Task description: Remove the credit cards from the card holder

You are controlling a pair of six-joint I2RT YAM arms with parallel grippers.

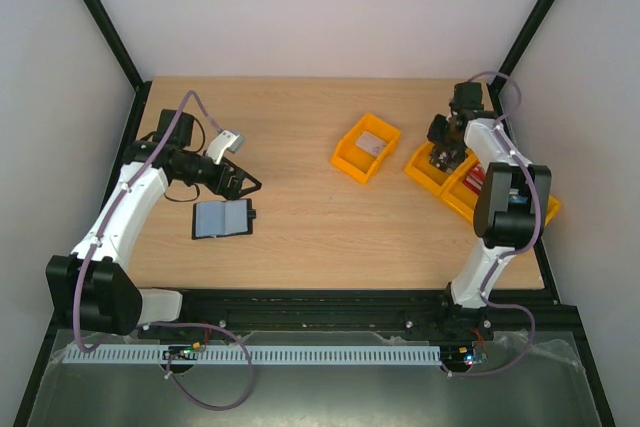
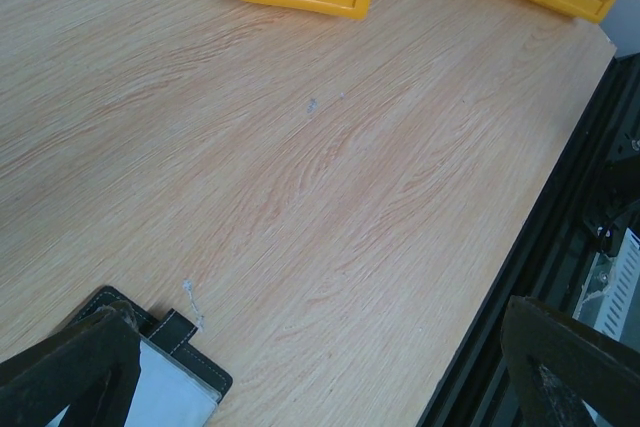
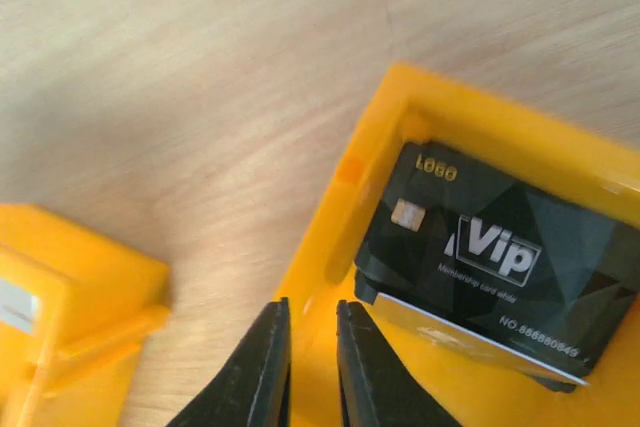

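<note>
The card holder [image 1: 222, 218] lies open and flat at the left of the table, black-edged with pale inner panels. Its corner and tab [image 2: 172, 330] show at the lower left of the left wrist view. Over the table just behind it, my left gripper is wide open and empty. A black Vip card [image 3: 490, 257] leans inside the end compartment of the long yellow tray [image 3: 345, 172]. My right gripper is above that tray's edge, fingers slightly apart, nothing between them. A red card [image 1: 475, 178] lies in the tray's middle compartment.
A smaller yellow box [image 1: 345, 162] with a pale pink card [image 1: 371, 143] stands left of the long tray. Bare wood [image 1: 310, 227] fills the table's middle. The right wall is close behind the right arm.
</note>
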